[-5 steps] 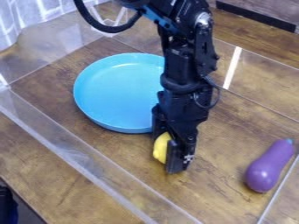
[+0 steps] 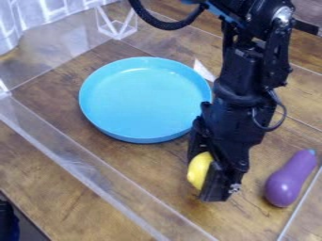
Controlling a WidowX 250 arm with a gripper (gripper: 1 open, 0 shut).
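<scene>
The black gripper [image 2: 214,174] reaches down at centre right over a yellow object [image 2: 198,170], which sits between or just behind its fingers and is partly hidden by them; whether the fingers grip it is unclear. A light blue plate [image 2: 132,99] lies behind and to the left. A purple eggplant [image 2: 289,179] lies to the right of the gripper, apart from it.
The wooden surface [image 2: 88,179] has clear room at the front left. A transparent strip or edge crosses the left side diagonally. A white object at the top left and a small pale piece behind the gripper are partly visible.
The arm and gripper have shifted to the right and slightly toward the camera, with the yellow object moving a little along with them. The plate and eggplant are unmoved.
</scene>
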